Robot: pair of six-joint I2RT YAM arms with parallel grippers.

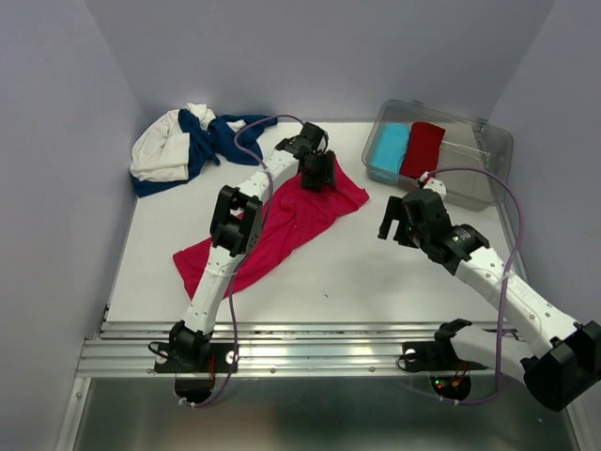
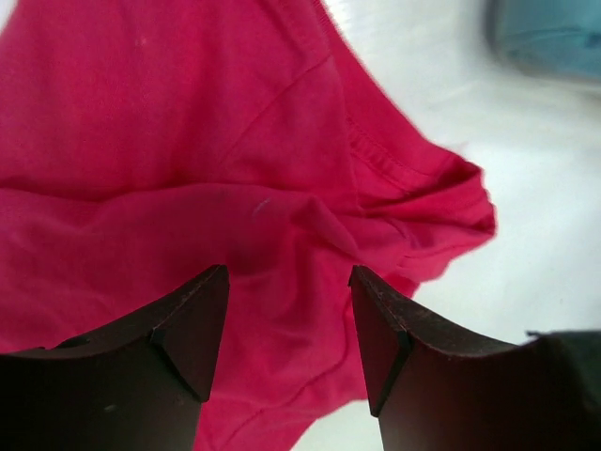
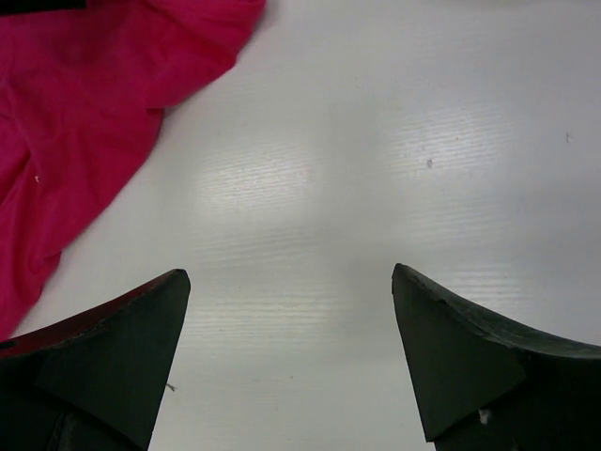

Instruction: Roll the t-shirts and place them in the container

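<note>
A red t-shirt lies loosely spread diagonally on the white table, wrinkled, not rolled. My left gripper hangs over its upper right end; in the left wrist view its open fingers frame creased red cloth, with nothing visibly held. My right gripper is open over bare table to the right of the shirt, which shows at the upper left of the right wrist view.
A clear bin at back right holds folded blue and dark red cloths. White and navy shirts are piled at back left. The front middle of the table is clear.
</note>
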